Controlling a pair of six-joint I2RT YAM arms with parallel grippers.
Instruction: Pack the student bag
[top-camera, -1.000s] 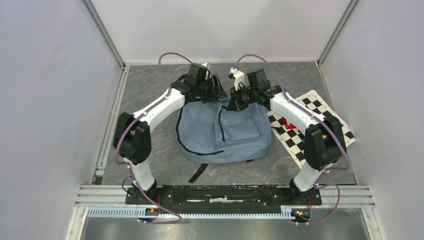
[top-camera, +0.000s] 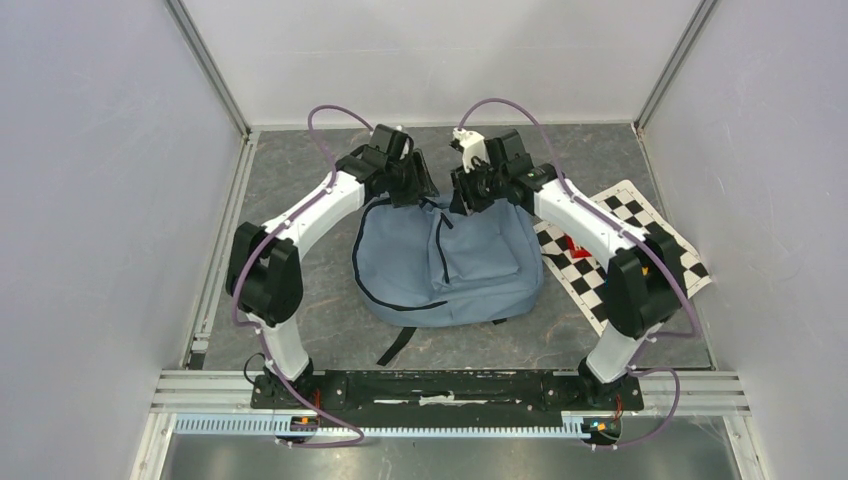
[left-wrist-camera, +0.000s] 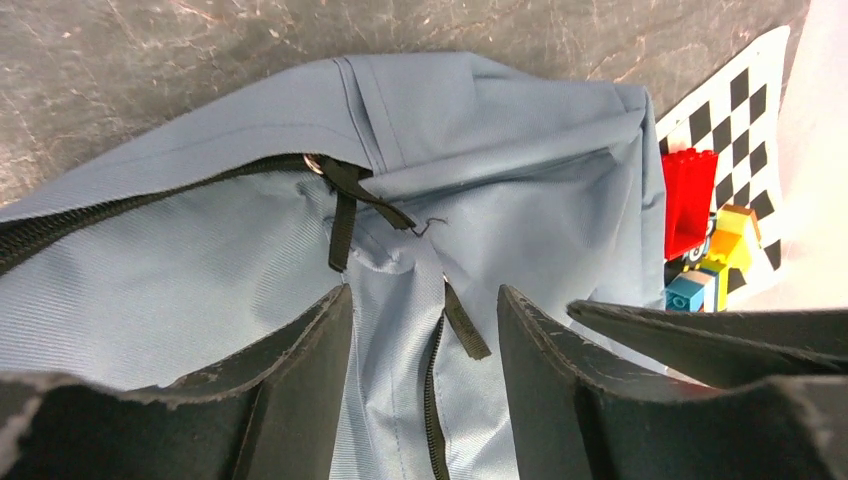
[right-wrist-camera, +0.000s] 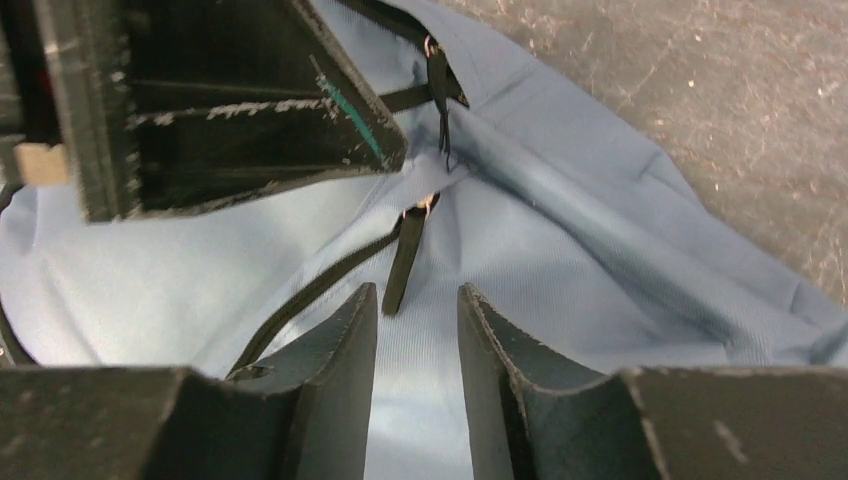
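Note:
The blue-grey bag (top-camera: 400, 260) lies flat in the middle of the table, its long black zipper running along the left and front. Its smaller pocket has a black zipper pull (right-wrist-camera: 403, 260), seen loose between the right fingers' outlines in the right wrist view. Another black pull (left-wrist-camera: 345, 215) hangs near the bag's far edge. Over that far edge my left gripper stands open with nothing between its fingers. My right gripper is close beside it on the right, also open and empty, above the pocket zipper's upper end.
A black-and-white checkered board (top-camera: 683, 258) lies at the right, with a red toy block (left-wrist-camera: 688, 200) and a yellow block (left-wrist-camera: 738, 235) on it. Bare grey table (top-camera: 300, 165) shows behind and left of the bag. The two grippers are very near each other.
A second ago both grippers were closer together over the pocket zipper's upper end. Over the last second, the left gripper has moved slightly leftward and so has the right. The bag stays in place.

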